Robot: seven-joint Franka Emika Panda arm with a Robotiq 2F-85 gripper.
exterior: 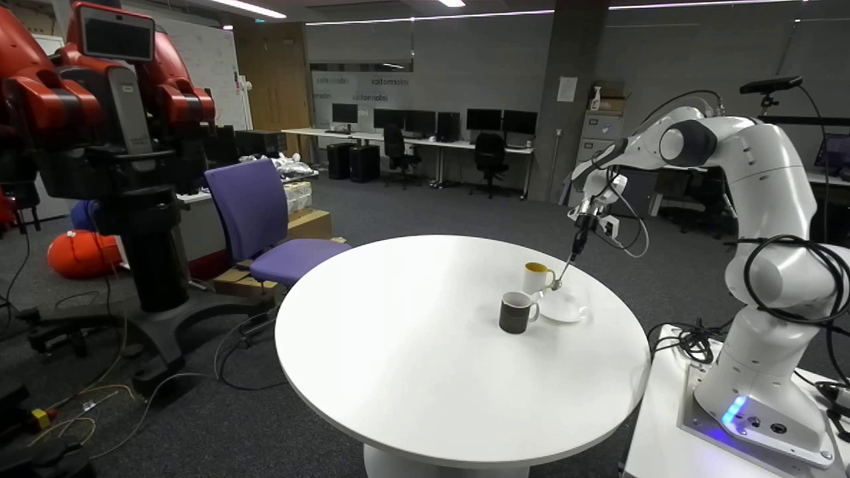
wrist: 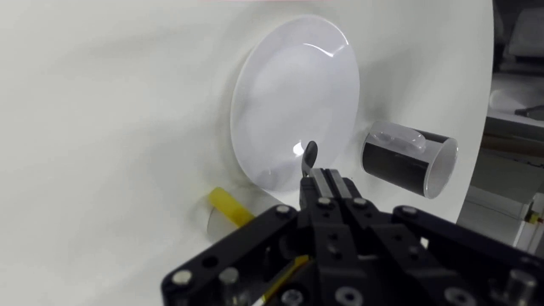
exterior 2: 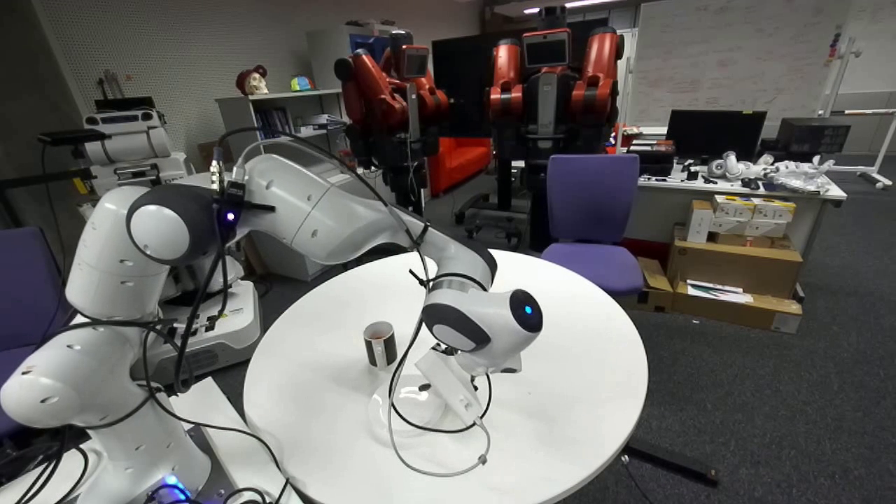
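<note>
My gripper (exterior: 579,245) is shut on the thin handle of a metal spoon (exterior: 562,275). The spoon slants down, bowl lowermost, raised over the far side of the white plate (exterior: 567,312). In the wrist view the dark spoon bowl (wrist: 310,153) shows just past the closed fingertips (wrist: 321,182), against the plate's edge. A white mug with yellow inside and handle (exterior: 534,279) stands just behind the plate; the gripper partly covers it in the wrist view. A black-and-white mug (wrist: 400,157) stands upright beside the plate. In exterior view 2 the arm hides the gripper and spoon.
The round white table (exterior: 414,334) is clear across its left and front. A purple chair (exterior 2: 592,218) stands at the table's edge. A cable (exterior 2: 437,472) loops from the wrist over the plate area in exterior view 2.
</note>
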